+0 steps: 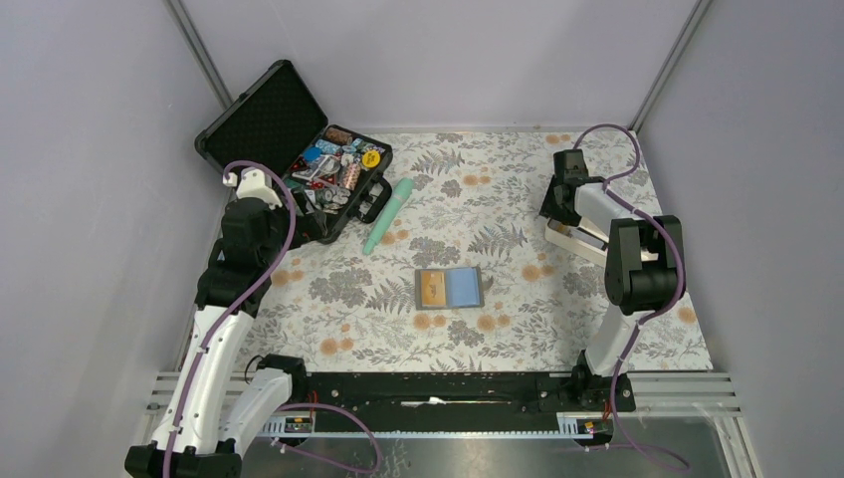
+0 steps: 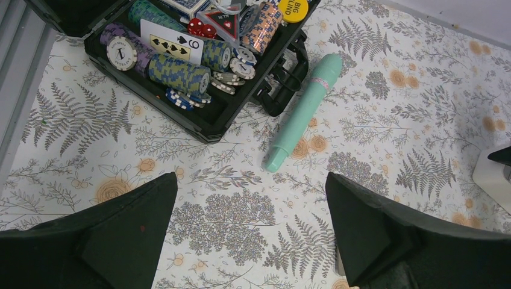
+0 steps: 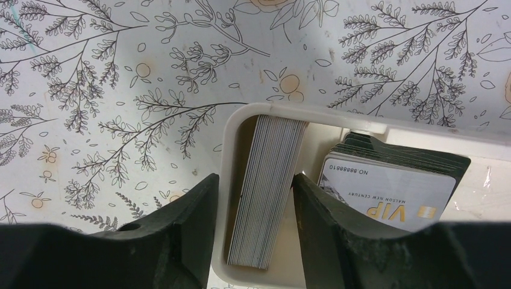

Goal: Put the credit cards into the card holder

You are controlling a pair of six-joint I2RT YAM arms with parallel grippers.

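Observation:
A white box (image 3: 226,168) at the right of the table holds a tight stack of thin cards (image 3: 265,186) on edge and, beside it, a pile of VIP cards (image 3: 385,186). My right gripper is over this box, its fingers apart, one at the box's end wall and the other close to the stack's right edge. A flat grey piece (image 1: 418,289), seemingly the card holder, lies mid-table with gold and blue panels side by side. My left gripper is open above the table near the case, nothing between its fingers.
At the back left, an open black case (image 1: 261,115) holds poker chips, playing cards and dice. A green cylinder (image 2: 307,111) lies right of its handle. The cloth between the cylinder and the white box is clear.

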